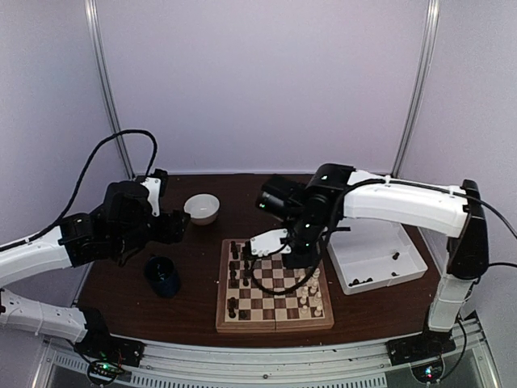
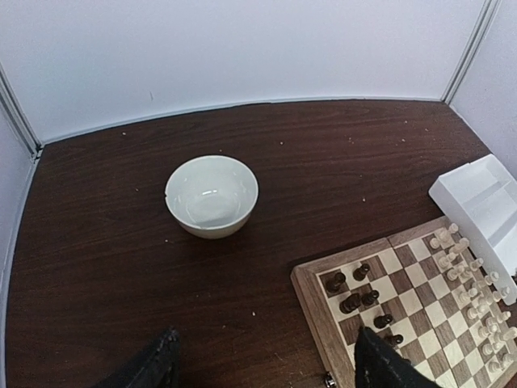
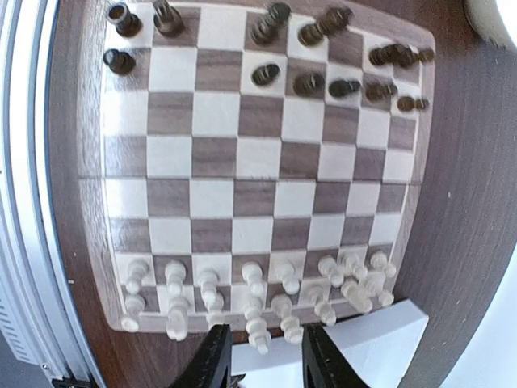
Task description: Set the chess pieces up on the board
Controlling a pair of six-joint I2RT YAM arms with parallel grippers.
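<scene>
The chessboard (image 1: 275, 326) lies on the dark table, with light pieces (image 3: 175, 319) filling two rows along its tray side. Dark pieces (image 3: 308, 83) stand on the opposite side, with empty squares between the corner group (image 3: 123, 20) and the others. Several dark pieces (image 1: 359, 282) lie loose in the white tray (image 1: 414, 269). Over the board, my right gripper has its fingers apart and nothing shows between them; the arm hides part of the board from above. My left gripper is open and empty, left of the board.
A white bowl (image 1: 201, 208) stands behind the board's left side, and a dark blue cup (image 1: 162, 276) is left of the board. Bare table (image 2: 339, 162) stretches behind the board. The right arm's cable loops low over the squares.
</scene>
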